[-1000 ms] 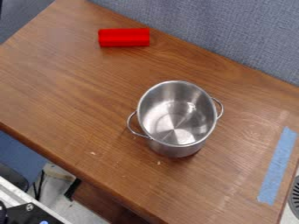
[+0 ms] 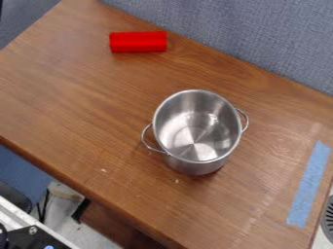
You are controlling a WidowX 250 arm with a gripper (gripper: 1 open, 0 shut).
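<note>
A red block (image 2: 138,42) lies on its side near the back of the wooden table (image 2: 78,107). A steel pot (image 2: 196,149) with two loop handles stands right of the table's middle, and nothing shows inside it. My gripper is not clearly in view; only some dark and white hardware (image 2: 26,233) shows at the lower left corner, too cropped to tell what it is.
A strip of blue tape (image 2: 309,183) runs along the right side of the table. A grey padded wall (image 2: 247,44) borders the back. The table is clear left of the pot and between pot and block.
</note>
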